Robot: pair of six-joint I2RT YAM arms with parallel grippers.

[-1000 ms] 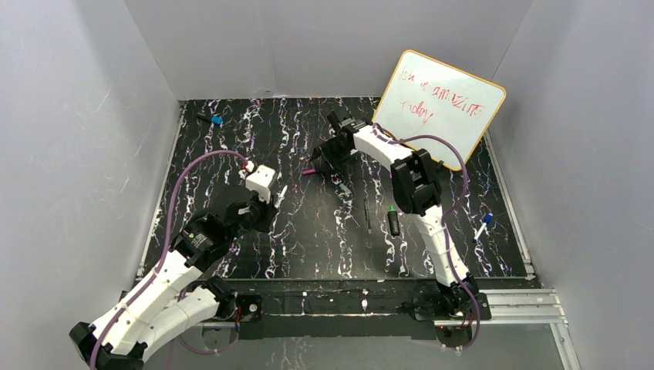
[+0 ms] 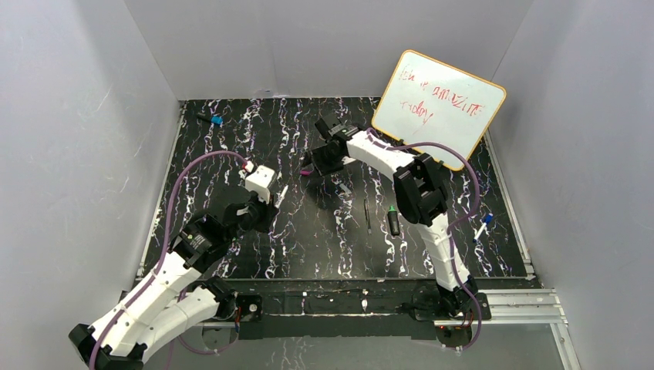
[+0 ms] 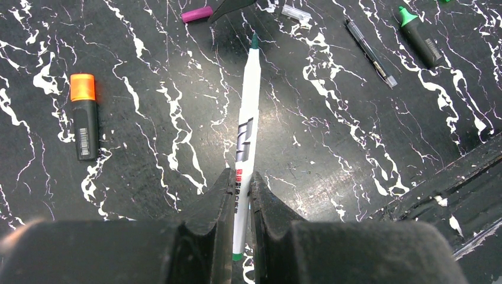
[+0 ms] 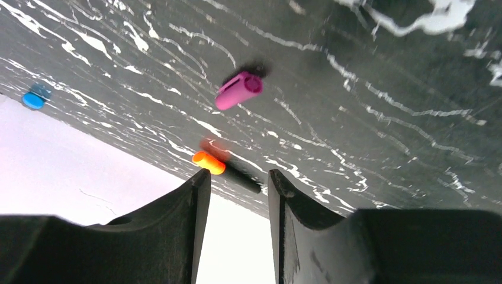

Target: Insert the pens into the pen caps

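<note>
My left gripper is shut on a white marker (image 3: 247, 94), its dark green tip bare and pointing away. My right gripper is part open above the table, nothing between its fingers. A magenta pen cap (image 4: 239, 91) lies on the table just beyond its fingertips in the right wrist view; the same cap (image 3: 196, 14) is near the marker's tip in the left wrist view. A clear cap (image 3: 296, 14) lies to its right.
An orange highlighter (image 3: 83, 118), a slim pen (image 3: 370, 52), a green highlighter (image 3: 422, 41) and a blue-capped marker (image 2: 482, 229) lie around. A whiteboard (image 2: 438, 108) stands at back right. The table's front middle (image 2: 316, 247) is clear.
My right gripper has moved slightly left in the top view, over the magenta cap. The left arm holds still with the marker.
</note>
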